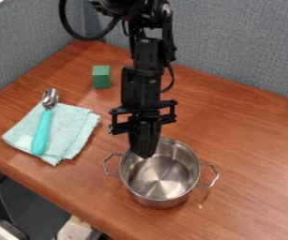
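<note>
A steel pot (pixel 165 183) with two wire handles sits on the wooden table at the lower middle. My black gripper (pixel 144 145) points down over the pot's back left part, its fingertips at about rim height; whether they are open or shut, or hold anything, I cannot tell. To the left, a turquoise-handled utensil (pixel 41 131) with a metal head lies on a folded pale cloth (pixel 71 135).
A green block (pixel 102 77) stands toward the back left. Bare table (pixel 247 131) spreads to the right and behind the pot. Grey walls border the back and left, and the table's front edge runs along the lower left.
</note>
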